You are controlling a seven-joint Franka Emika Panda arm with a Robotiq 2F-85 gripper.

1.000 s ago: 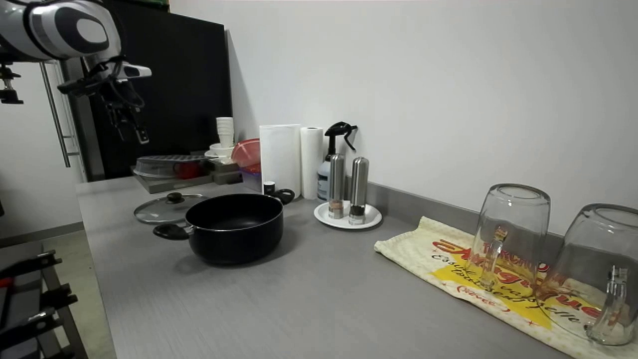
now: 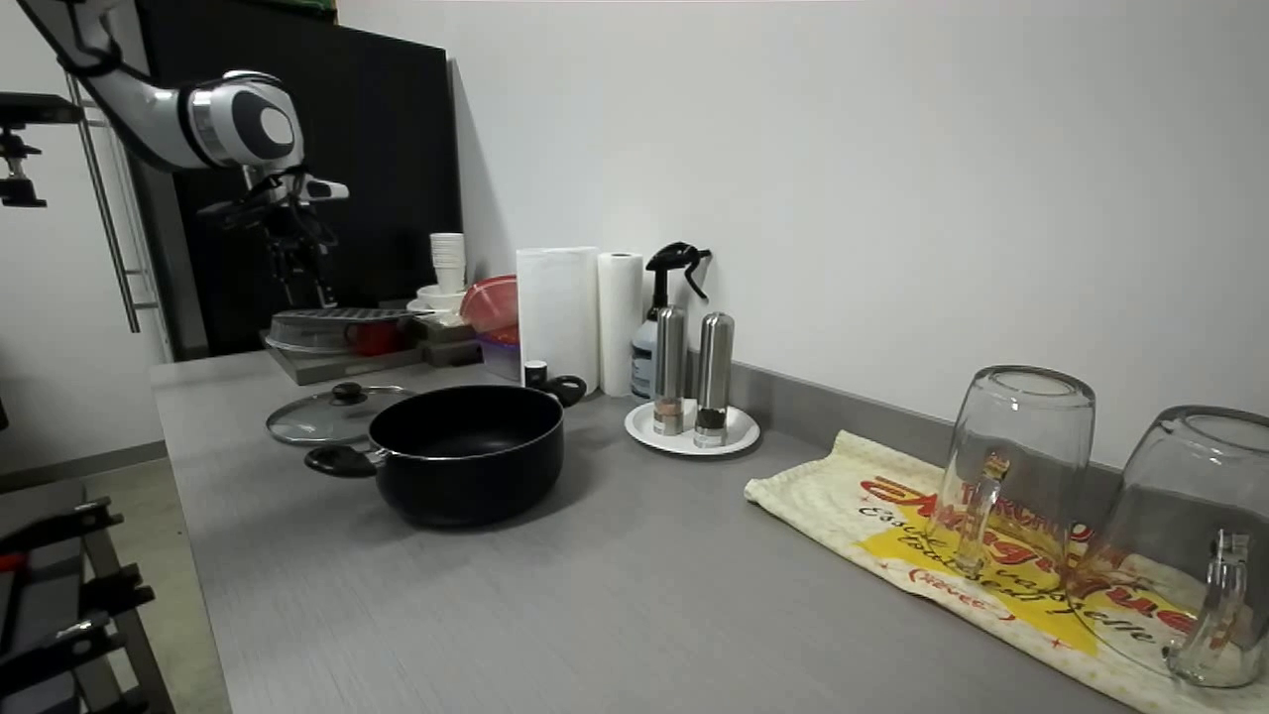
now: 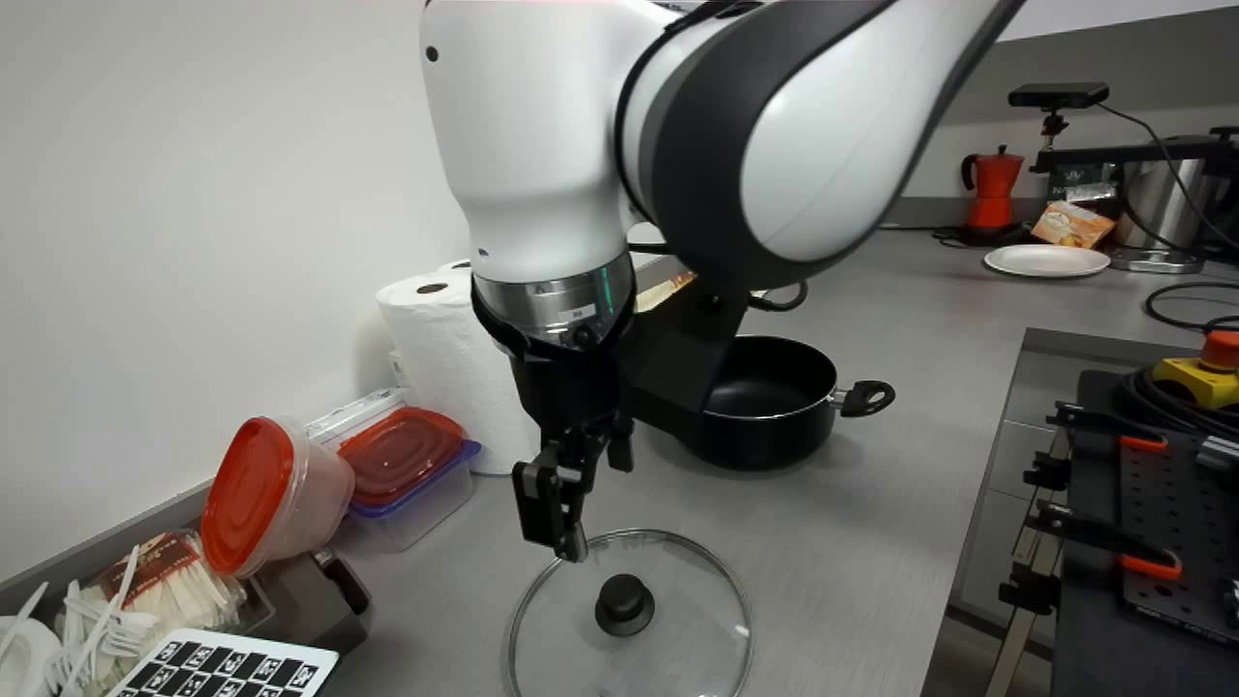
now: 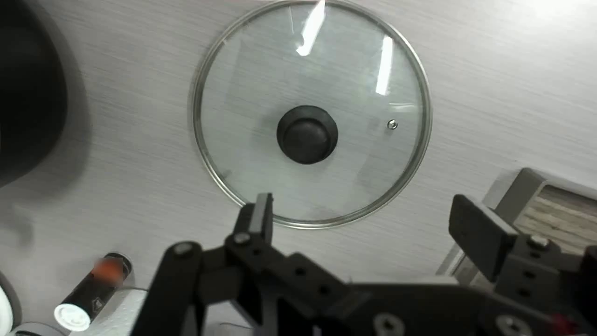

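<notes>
A round glass lid [image 4: 246,145] with a metal rim and a black knob [image 4: 307,134] lies flat on the counter, knob upward. Beside it stands a black two-handled pot [image 2: 476,476], uncovered and apparently empty. Above the counter hangs my gripper, its fingers wide apart and nothing between them. In the wrist view the lid's knob is up from the gap, with one finger [image 4: 260,218] over the lid's near rim. Exterior view 2 shows the fingers above the lid [image 3: 685,592], not touching it.
Red-lidded plastic tubs [image 3: 407,459] and paper towel rolls [image 3: 447,337] line the wall. Two metal mills stand on a white plate [image 2: 738,440]. Glass mugs [image 2: 1011,476] rest upside down on a printed cloth [image 2: 821,488]. Bare counter [image 2: 535,631] lies before the pot.
My gripper has moved rightward and slightly lower in exterior view 1, and now points more steeply down. Lid and pot have stayed where they were.
</notes>
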